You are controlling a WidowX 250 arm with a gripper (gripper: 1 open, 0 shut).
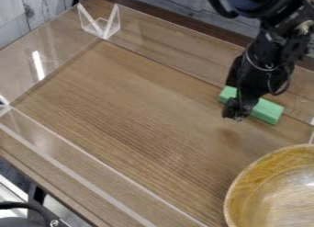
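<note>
My black gripper [241, 98] reaches down from the upper right, its fingers open around a green block [265, 112] lying on the wooden table [123, 111]. The fingertips hang over the block's left and middle part, hiding some of it. Whether they touch it is not clear.
A large yellow bowl [273, 187] fills the lower right corner. A clear plastic V-shaped piece [101, 24] sits at the back left. The middle and left of the table are clear, and a black cable runs at the bottom left edge.
</note>
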